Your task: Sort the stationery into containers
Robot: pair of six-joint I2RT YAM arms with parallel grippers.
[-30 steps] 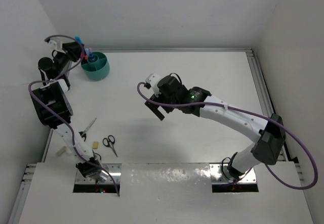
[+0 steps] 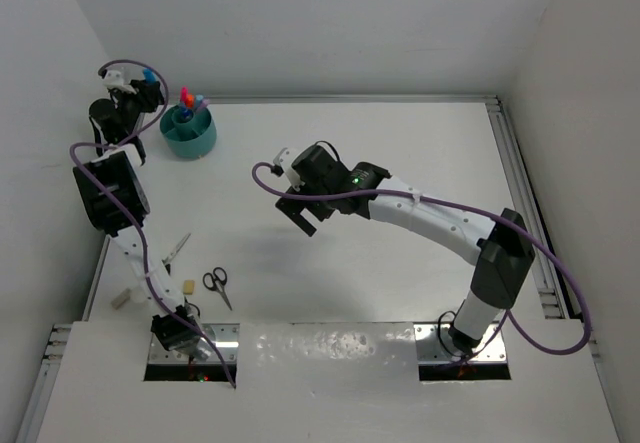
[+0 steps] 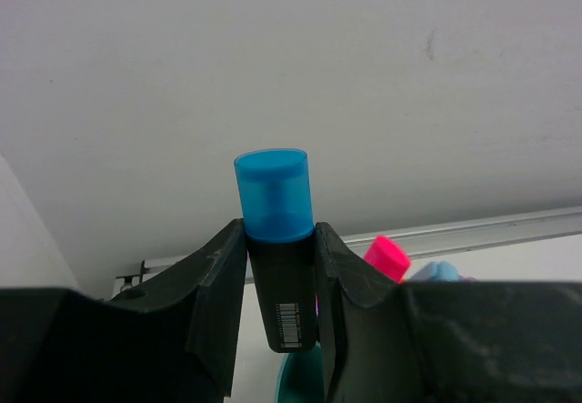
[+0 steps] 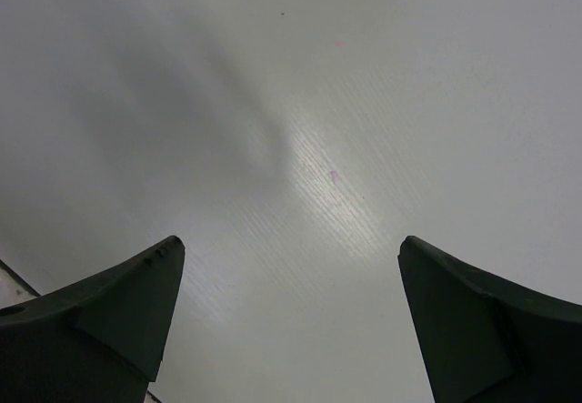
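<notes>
My left gripper is shut on a black marker with a blue cap [image 3: 274, 191], held upright at the back left, beside the teal organizer [image 2: 188, 141], whose edge shows below it in the left wrist view. The organizer holds pink, blue and purple items. My right gripper hangs open over bare table in the middle, empty. Scissors [image 2: 219, 285], a small yellow block [image 2: 188, 287], a pale block [image 2: 121, 298] and a silver blade-like tool [image 2: 178, 247] lie at the front left.
The white table [image 2: 380, 133] is clear across its middle and right. Walls stand close at the left and back, with metal rails along the table's edges.
My left gripper has moved slightly left and toward the back with the marker, uncovering more of the organizer's contents. The right arm has shifted slightly left.
</notes>
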